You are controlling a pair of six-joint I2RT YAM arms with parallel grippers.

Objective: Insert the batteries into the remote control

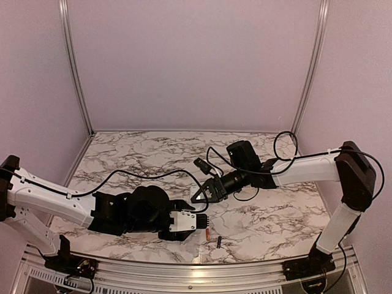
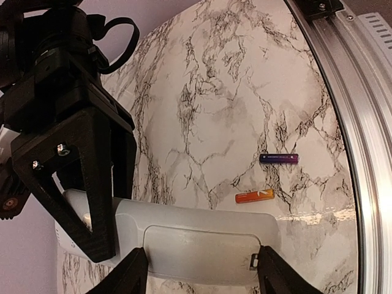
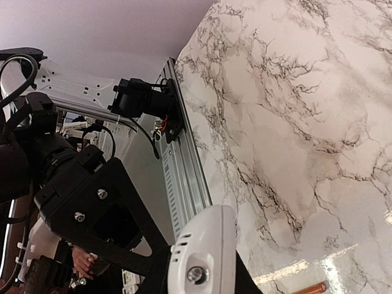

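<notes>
My right gripper (image 1: 208, 195) is shut on the white remote control, held above the table; in the right wrist view the remote's end (image 3: 202, 245) fills the lower middle. My left gripper has its fingertips at either end of the remote's battery cover, part open; whether they press on it I cannot tell. An orange battery (image 2: 254, 195) and a purple battery (image 2: 278, 158) lie loose on the marble table, near its front edge in the top view.
The metal rail (image 1: 190, 269) runs along the table's front edge. The back of the table (image 1: 141, 150) is clear.
</notes>
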